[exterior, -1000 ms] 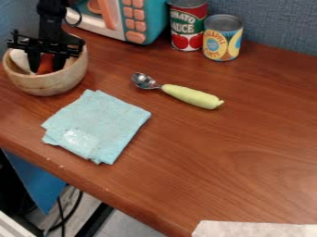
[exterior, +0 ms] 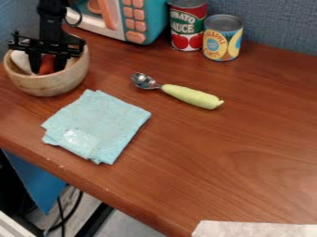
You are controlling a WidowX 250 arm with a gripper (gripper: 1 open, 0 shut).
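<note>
My black gripper (exterior: 46, 52) is at the upper left, its fingers down inside a wooden bowl (exterior: 50, 81). In the bowl are a red object (exterior: 46, 66) and a white one (exterior: 21, 61), partly hidden by the gripper. Whether the fingers are closed on the red object I cannot tell. To the bowl's right a folded light blue cloth (exterior: 96, 125) lies on the table (exterior: 217, 157), and beyond it a scoop with a pale yellow-green handle (exterior: 188, 94).
A teal toy microwave (exterior: 139, 20) stands at the back, with a red can (exterior: 186, 25) and a yellow can (exterior: 221, 39) beside it. The table's right half is mostly clear. Its front edge runs diagonally at lower left.
</note>
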